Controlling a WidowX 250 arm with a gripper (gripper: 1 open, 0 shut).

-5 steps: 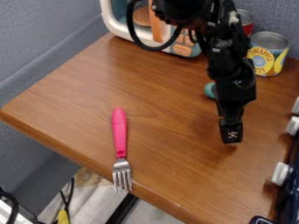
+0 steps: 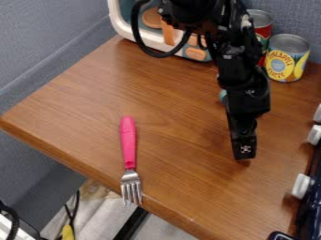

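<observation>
My black gripper [image 2: 243,150] hangs low over the wooden table [image 2: 88,112], right of centre, pointing down; whether its fingers are open or shut cannot be made out. A teal object [image 2: 222,96] shows partly behind the arm. A fork [image 2: 129,155] with a pink handle lies on the table to the left of the gripper, tines toward the front edge.
At the back stand a yellow can [image 2: 286,64], a red can behind it and a white-rimmed toy kitchen piece [image 2: 120,14]. A dark appliance with white knobs [image 2: 305,211] lines the right edge. The table's left half is largely clear.
The gripper has shifted very slightly, dipping a little lower than about a second ago. The fork and the other objects have not moved.
</observation>
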